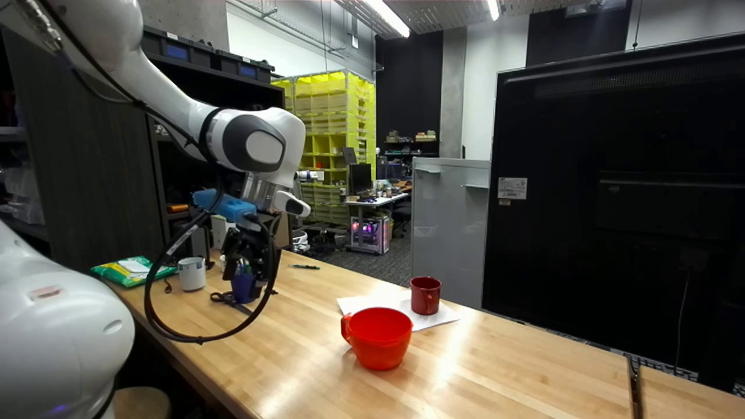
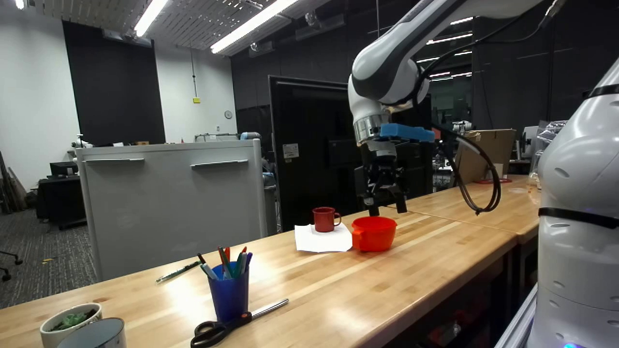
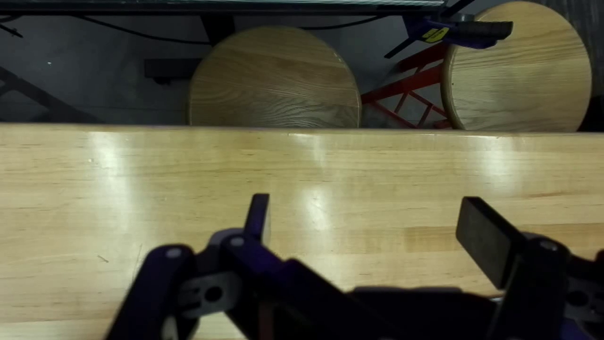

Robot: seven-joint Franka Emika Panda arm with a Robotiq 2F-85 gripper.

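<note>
My gripper is open above a bare stretch of wooden table, nothing between its widely spread fingers. From the second exterior view, the gripper (image 2: pixel 387 208) hangs with its fingers pointing down, overlapping the area behind the red bowl (image 2: pixel 377 233) in the picture. That bowl (image 1: pixel 379 342) is bright red with a side handle. Behind it a dark red mug (image 1: pixel 425 294) stands upright on a white sheet of paper (image 1: pixel 434 320). A blue cup (image 2: pixel 228 293) holds several pens, with black-handled scissors (image 2: pixel 213 330) lying beside it. The first exterior view shows the gripper partly covering the blue cup.
A pen (image 2: pixel 177 270) lies near the far table edge. At one end are a small potted plant (image 2: pixel 72 320), a whitish mug (image 1: pixel 192 273) and a green packet (image 1: pixel 132 271). Stools (image 3: pixel 274 79) stand below the table edge. Around the bowl the table is mostly clear.
</note>
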